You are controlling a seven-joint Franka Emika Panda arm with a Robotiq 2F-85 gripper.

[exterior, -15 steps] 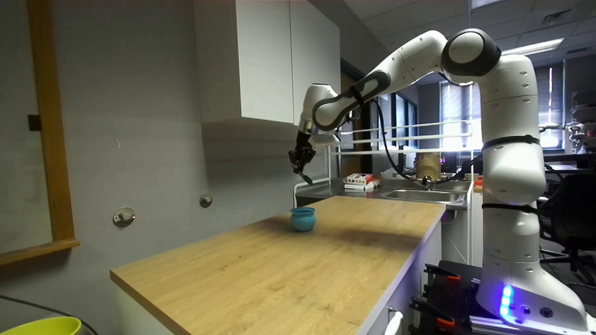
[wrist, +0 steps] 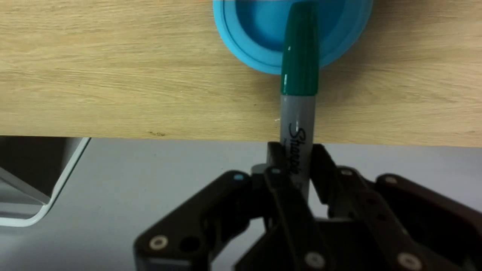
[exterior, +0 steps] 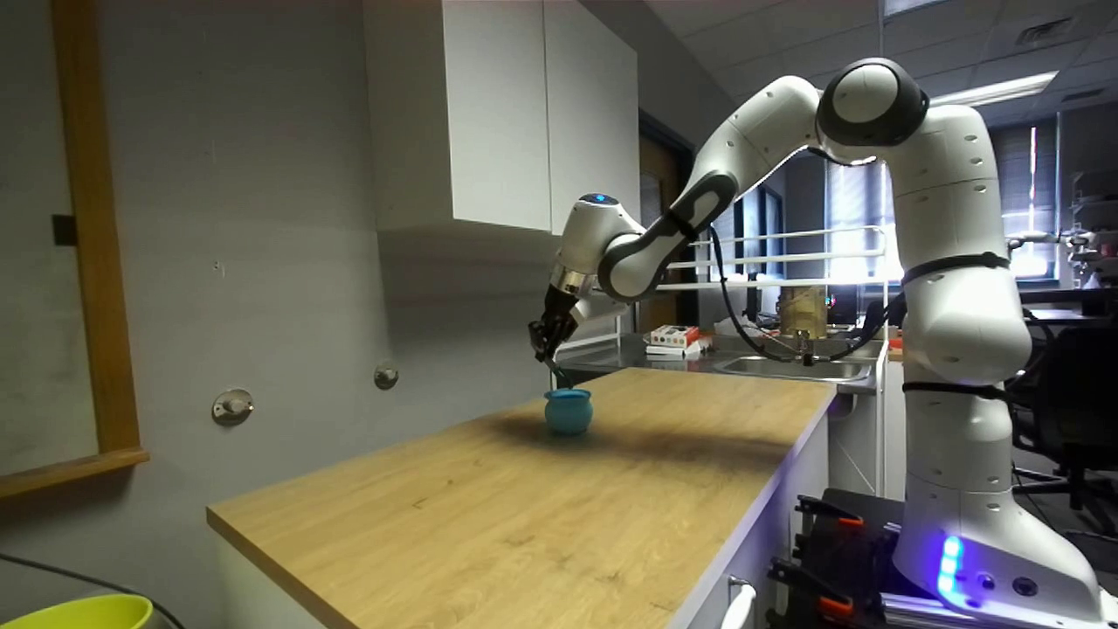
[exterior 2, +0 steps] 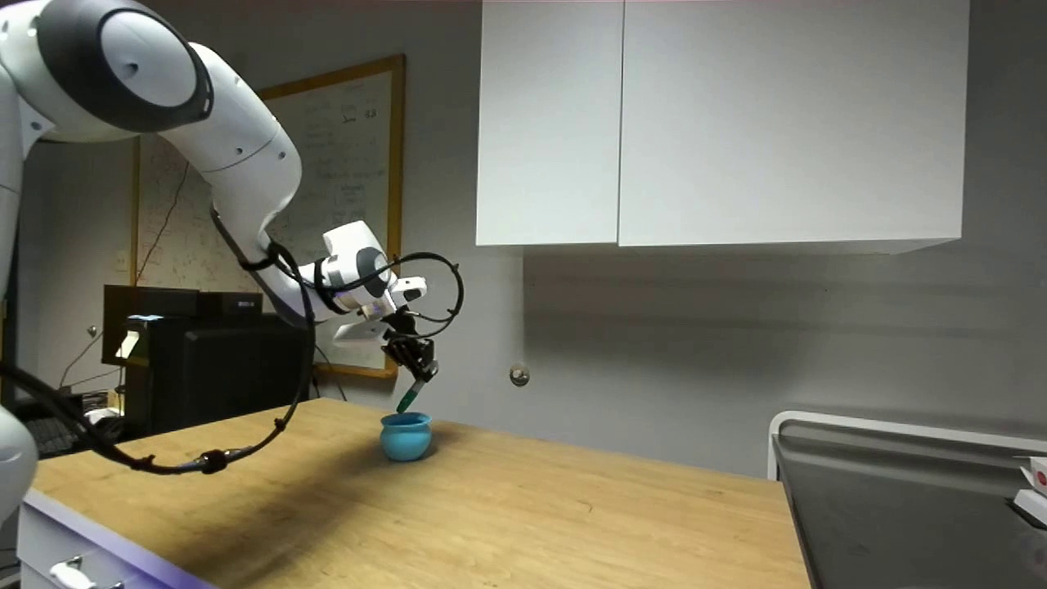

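A green-capped Sharpie marker point(wrist: 298, 119) with a grey barrel is pinched between the black fingers of my gripper, which is shut on it. The marker slants, its green cap point(exterior 2: 409, 397) pointing down at the mouth of a small blue pot point(exterior 2: 405, 437). In the wrist view the cap overlaps the opening of the pot point(wrist: 271, 61); whether its tip is below the rim cannot be told for sure. Upright on the wooden counter, the pot point(exterior: 568, 412) sits near the wall, with the gripper point(exterior: 547, 351) above it.
The wooden counter point(exterior: 503, 514) is bare around the pot. White cupboards point(exterior 2: 726, 128) hang on the wall overhead. Beyond the counter's far end are a sink point(exterior: 797, 367) and some small boxes point(exterior: 672, 337).
My gripper has come down with the marker, tilting, so that the cap is now at the pot's mouth instead of well above it. The pot has not moved.
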